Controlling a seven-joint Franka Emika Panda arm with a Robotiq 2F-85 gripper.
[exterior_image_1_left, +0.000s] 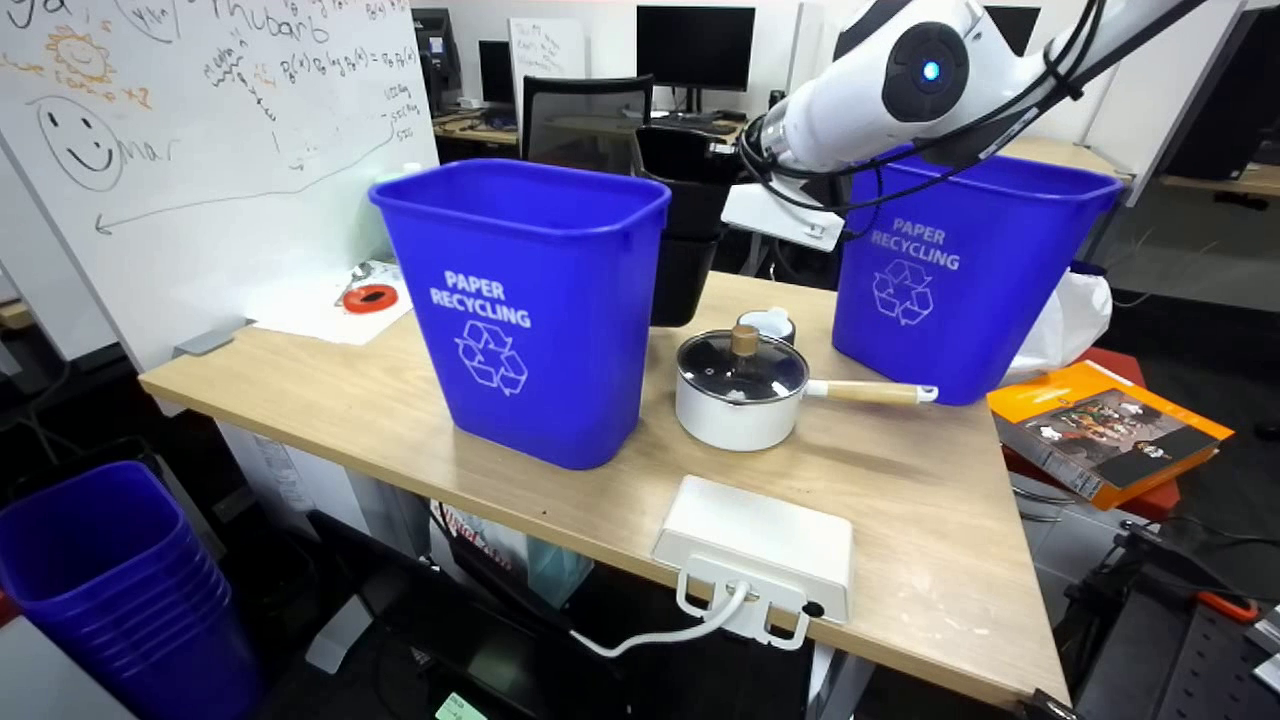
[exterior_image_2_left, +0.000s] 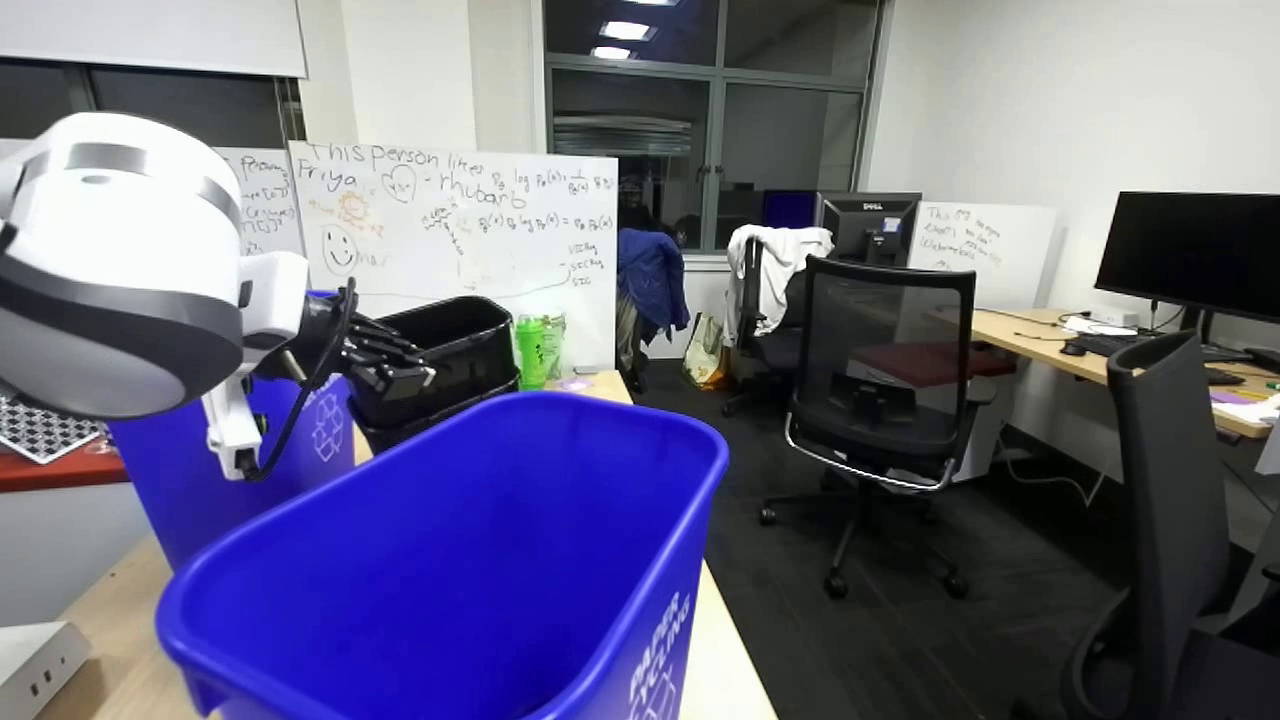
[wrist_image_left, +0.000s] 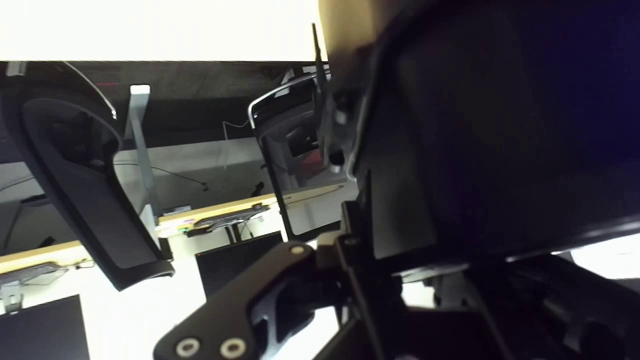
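Note:
A black bin (exterior_image_1_left: 685, 246), close to upright, is behind the front blue paper recycling bin (exterior_image_1_left: 534, 318), partly hidden by it. My gripper (exterior_image_2_left: 405, 367) is shut on the black bin's rim, at the side nearer the arm in exterior view 2. The wrist view is largely filled on the right by the dark bin wall (wrist_image_left: 462, 138), with a finger (wrist_image_left: 358, 252) against its edge. Whether the bin's base touches the table (exterior_image_1_left: 924, 504) I cannot tell.
A lidded white pot (exterior_image_1_left: 738, 414) stands between the front bin and a second blue bin (exterior_image_1_left: 948, 288), with a small cup (exterior_image_1_left: 768, 322) behind it. A white box (exterior_image_1_left: 762, 540) sits at the front edge. Paper with red tape (exterior_image_1_left: 369, 298) lies left.

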